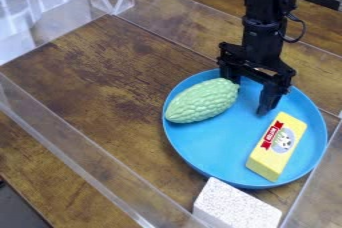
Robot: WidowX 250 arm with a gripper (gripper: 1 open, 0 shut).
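A blue round plate (234, 154) holds a green bumpy vegetable-like toy (201, 103) at its left and a yellow box (277, 147) with a red-and-white label at its right. My black gripper (251, 84) reaches down from the top over the plate's back part, just right of the green toy's upper end. Its fingertips are dark and low at the plate; they are spread open and hold nothing.
A white box (235, 206) sits in front of the plate at the bottom edge. The wooden table (87, 82) is bare on the left, with clear walls along its edges.
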